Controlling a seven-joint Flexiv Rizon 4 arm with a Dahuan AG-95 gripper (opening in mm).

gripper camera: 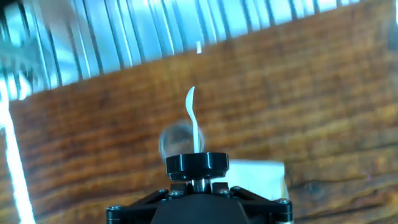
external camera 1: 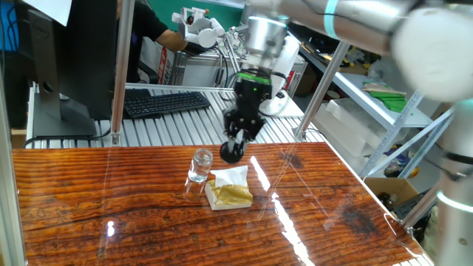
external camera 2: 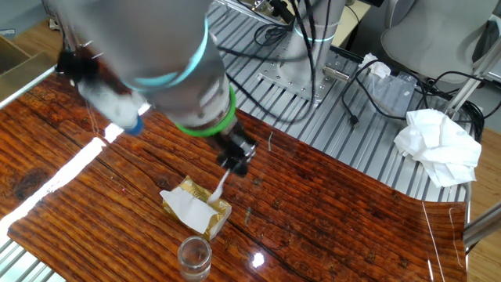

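Note:
A tissue pack [external camera 1: 230, 198] in white and gold, with a white tissue [external camera 1: 231, 176] standing out of its top, lies on the glossy wooden table. Just beside it stands a clear glass jar [external camera 1: 199, 165], seen in both exterior views [external camera 2: 195, 257]. My gripper looks shut, with a thin, curved white strip [gripper camera: 191, 112] projecting past its black round tip. The same white strip [external camera 2: 221, 184] hangs from the gripper [external camera 2: 237, 160] above the pack; whether it touches the pack's tissue cannot be told.
A slatted metal surface [external camera 2: 376, 149] borders the table, with crumpled white cloth or paper [external camera 2: 438, 147] and cables on it. A keyboard [external camera 1: 166, 104] and monitor [external camera 1: 70, 66] stand behind, near a person. Much of the tabletop around the pack is clear.

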